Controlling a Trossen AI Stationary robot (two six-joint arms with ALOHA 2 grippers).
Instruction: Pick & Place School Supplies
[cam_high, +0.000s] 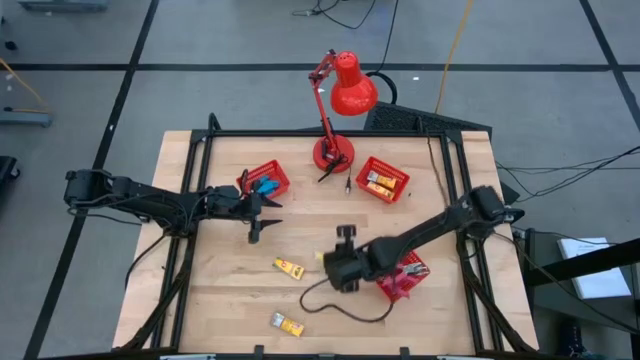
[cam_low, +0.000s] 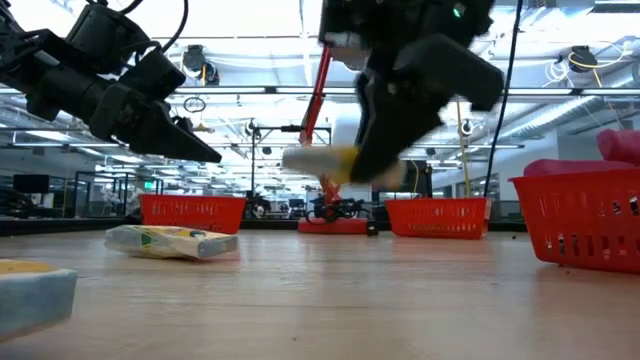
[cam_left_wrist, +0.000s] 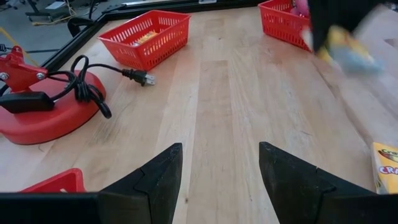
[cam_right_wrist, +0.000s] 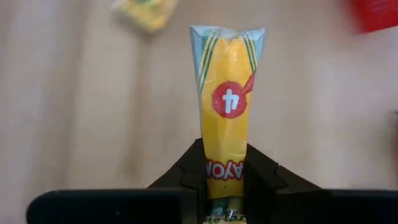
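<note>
A yellow crayon pack (cam_right_wrist: 227, 106) stands upright in the right wrist view, and my right gripper is shut on its lower part. In the low view the pack (cam_low: 325, 160) hangs above the table, blurred. Two more yellow packs lie flat on the wood: one nearer the middle (cam_high: 289, 268) and one closer to the front (cam_high: 287, 324). My left gripper is open over the left side, its fingers wide apart with nothing between them.
Red baskets stand at the back left (cam_high: 277, 172), back right (cam_high: 404, 178) holding yellow packs, and front right (cam_high: 413, 268) holding pink items, partly under the right arm. A red lamp (cam_high: 334, 152) stands between the back baskets. The table's centre is otherwise clear.
</note>
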